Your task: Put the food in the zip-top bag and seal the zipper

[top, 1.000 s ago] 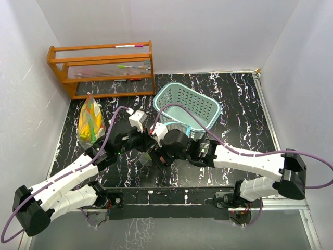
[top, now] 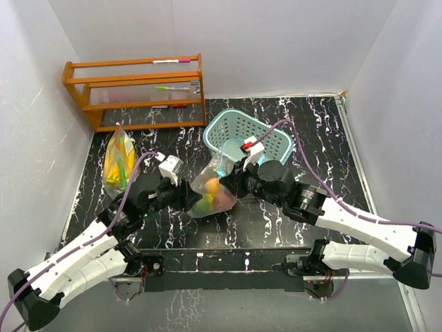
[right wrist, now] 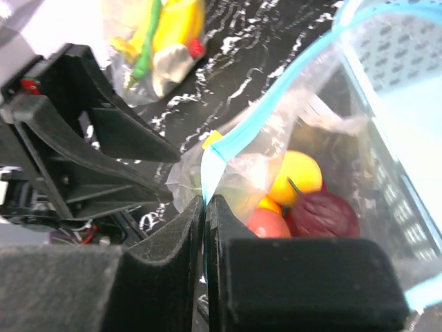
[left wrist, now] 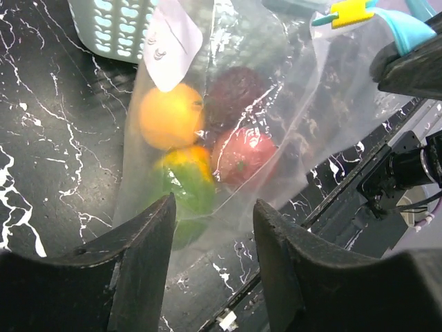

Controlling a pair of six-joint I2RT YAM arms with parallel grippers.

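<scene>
A clear zip bag (top: pixel 206 204) holds an orange (left wrist: pixel 170 115), a green-and-yellow fruit (left wrist: pixel 183 183), a red fruit (left wrist: pixel 243 155) and a dark red fruit (right wrist: pixel 323 214). My right gripper (top: pixel 235 183) is shut on the bag's blue zipper strip (right wrist: pixel 242 131), lifting that edge; the yellow slider (left wrist: pixel 351 12) sits on the strip. My left gripper (top: pixel 190 197) stands part open over the bag's lower end, with no zipper between its fingers.
A mint basket (top: pixel 271 138) lies behind the bag. A filled bag (top: pixel 117 159) of yellow items is at the left. A wooden rack (top: pixel 138 77) stands at the back. The right of the counter is clear.
My right gripper has moved right and away from the left one, raising the zipper edge and exposing more of the bag. My left gripper has shifted left and toward the front.
</scene>
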